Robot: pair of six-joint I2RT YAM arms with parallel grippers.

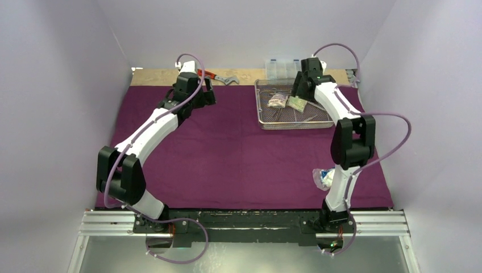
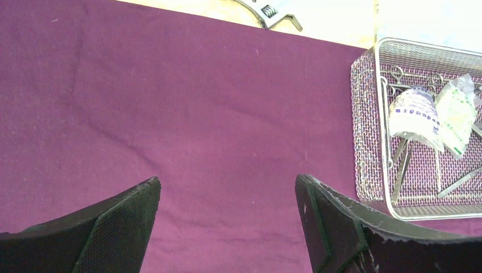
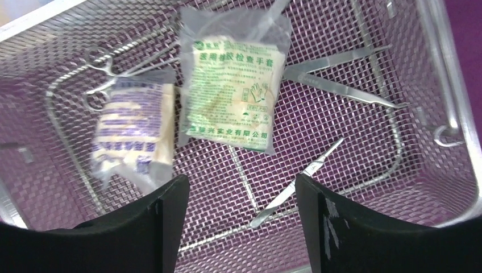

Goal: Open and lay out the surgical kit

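The wire mesh instrument tray [image 1: 261,108] sits at the back right of the purple cloth [image 1: 227,153]. Inside lie a green glove packet [image 3: 233,91], a smaller packet with purple print [image 3: 133,128], scissors [image 3: 102,67], tweezers [image 3: 341,85] and a scalpel handle [image 3: 278,199]. My right gripper is open above the tray, nothing between its fingers. My left gripper is open over the cloth left of the tray, also empty.
An adjustable wrench [image 2: 267,11] lies on the wooden strip at the back, and a clear compartment box [image 1: 282,67] stands behind the tray. A small bag [image 1: 321,178] lies at the front right. The cloth's middle and left are clear.
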